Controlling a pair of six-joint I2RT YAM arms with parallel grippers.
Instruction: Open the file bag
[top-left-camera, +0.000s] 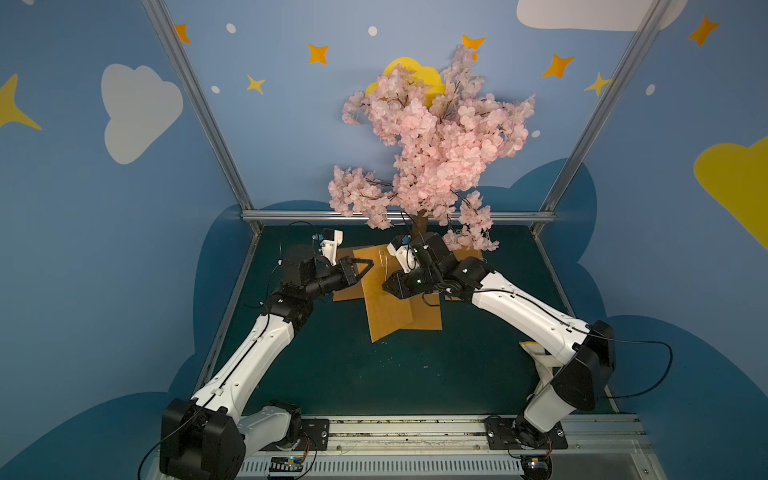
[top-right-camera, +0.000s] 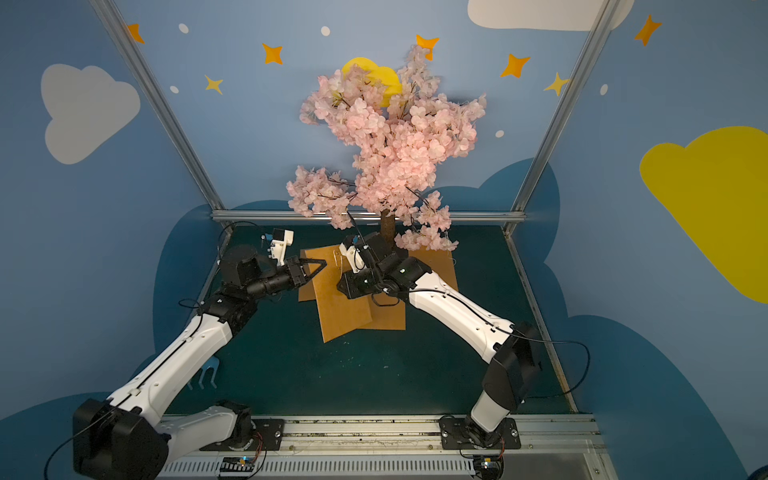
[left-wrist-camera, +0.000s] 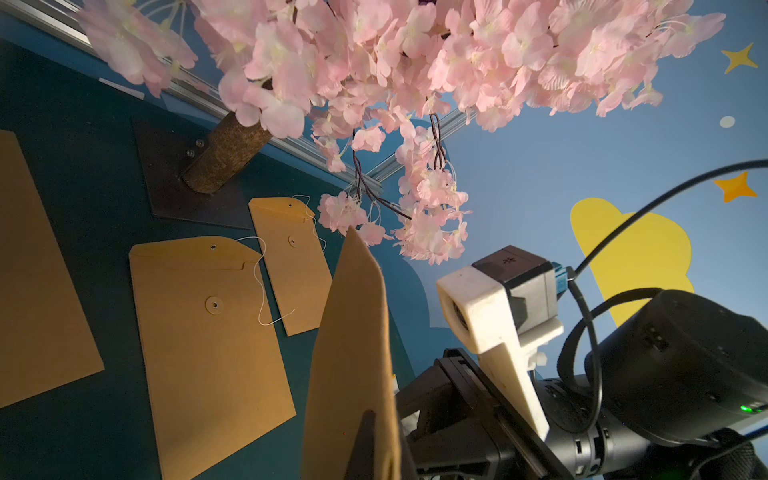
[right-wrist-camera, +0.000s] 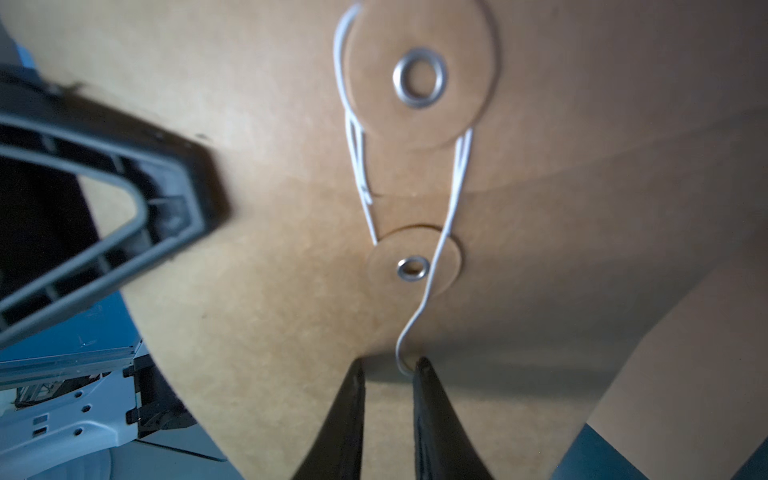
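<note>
A brown file bag (top-left-camera: 382, 312) (top-right-camera: 341, 308) hangs raised, my left gripper (top-left-camera: 366, 269) shut on its edge; in the left wrist view it stands edge-on (left-wrist-camera: 344, 336). In the right wrist view its two button discs (right-wrist-camera: 448, 96) carry white string (right-wrist-camera: 347, 128), looped down to a loose tail. My right gripper is part open at that tail's end, its fingertips either side of or beside the string; whether they touch it I cannot tell.
More file bags (left-wrist-camera: 208, 360) lie flat on the green table (top-left-camera: 432, 376). A blossom tree (top-left-camera: 432, 144) stands at the back on a dark base plate (left-wrist-camera: 160, 176). The table's front is mostly clear.
</note>
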